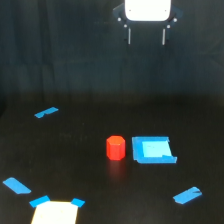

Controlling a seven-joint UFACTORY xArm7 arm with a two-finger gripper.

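Near the top of the camera view, my gripper hangs open, its two thin fingers wide apart with only dark background between them. Well below it and a little to its left, a red, faceted block rests on the black table. Just right of the block, and apart from it, lies a pale square edged with blue tape. Nothing sits on that square.
Blue tape strips mark the table at the far left, the near left and the near right. A bright, pale shape with blue tape at its corners is cut off by the bottom edge. Elsewhere the table is clear.
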